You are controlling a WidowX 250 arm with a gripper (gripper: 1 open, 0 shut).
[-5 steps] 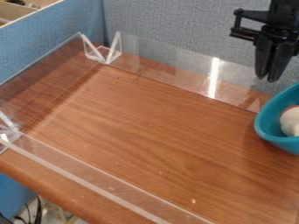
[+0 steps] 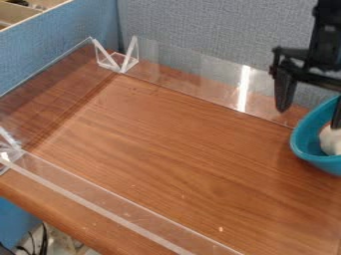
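Observation:
My black gripper (image 2: 310, 100) is at the upper right of the camera view, open, its fingers pointing down over the teal bowl (image 2: 305, 154). The left finger hangs above the clear back rail; the right one reaches down by the bowl's rim at the frame's edge. Inside the bowl a pale round object (image 2: 332, 140) is partly visible, cut off by the frame.
The wooden table (image 2: 160, 169) is bare across its middle and left. Clear plastic rails with white corner brackets (image 2: 116, 58) edge it. Grey-blue padded walls (image 2: 186, 25) stand behind and to the left; cables show at the lower left.
The gripper has come down toward the bowl over the last second, and its fingers appear spread across its width. The bowl and table look the same.

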